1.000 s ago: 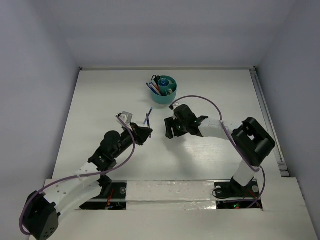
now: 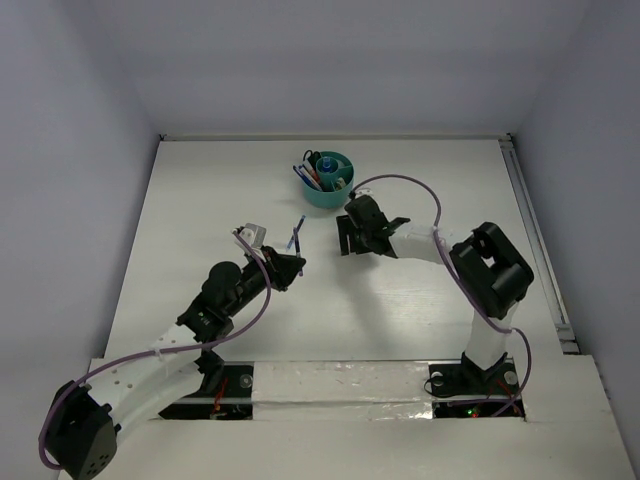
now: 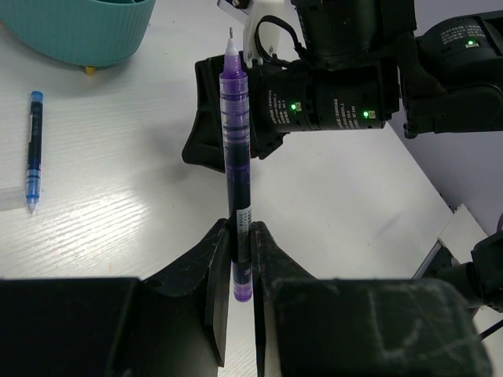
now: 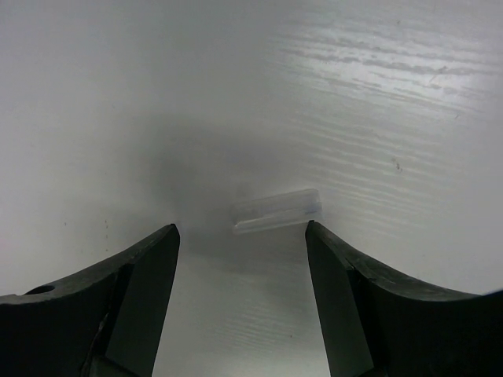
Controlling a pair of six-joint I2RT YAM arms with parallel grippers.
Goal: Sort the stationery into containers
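Observation:
My left gripper is shut on an upright purple pen (image 3: 236, 133), above the table's front-left area. A blue pen (image 3: 34, 141) lies on the table (image 2: 190, 180), with part of a clear object (image 3: 11, 196) beside it. The teal container (image 2: 328, 195) at the back holds pens, scissors and other items. My right gripper stands open low over the table, just right of the lying pen and in front of the container. A small translucent bar (image 4: 275, 212) lies between and slightly beyond its fingertips.
The table's left side and back right are clear. Walls bound the table at the left, right and back.
The right arm has shifted a little toward the back of the table and slightly right. The left arm and its pen have stayed still.

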